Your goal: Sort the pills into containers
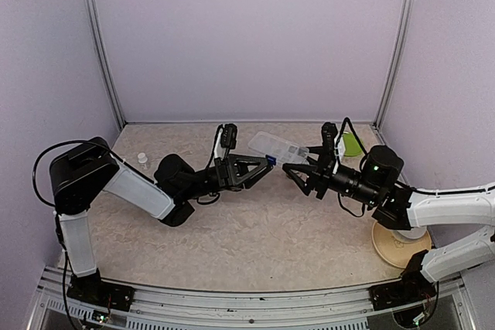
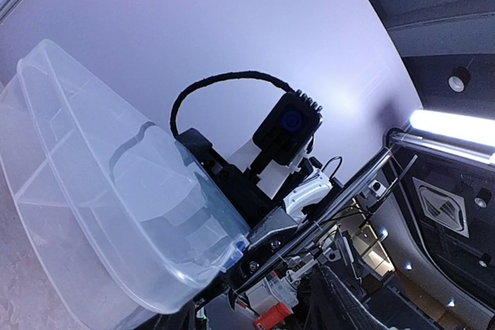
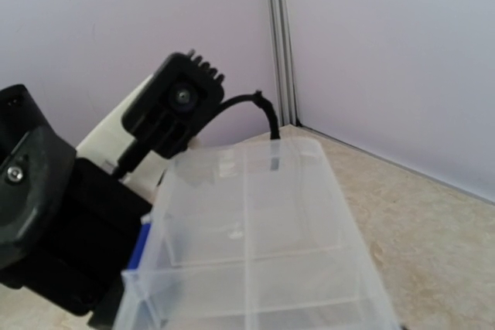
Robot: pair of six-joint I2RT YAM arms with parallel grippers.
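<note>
A clear plastic box (image 1: 272,145) with compartments and a blue latch (image 1: 271,160) is held up above the table, tilted. My right gripper (image 1: 298,161) is shut on its right end. From the left, my left gripper (image 1: 261,169) reaches the latch side, its fingers parted; whether they touch the latch is unclear. In the left wrist view the box (image 2: 116,183) fills the left side, close to the camera. The right wrist view shows the divided box (image 3: 255,222) ahead, with the blue latch (image 3: 139,246) beside the left arm. No pills can be made out.
A small white bottle (image 1: 142,158) stands at the back left. A green item (image 1: 352,143) lies at the back right, partly behind the right arm. At the right front is a tan plate (image 1: 385,249) with a white bowl (image 1: 414,233). The table's front middle is clear.
</note>
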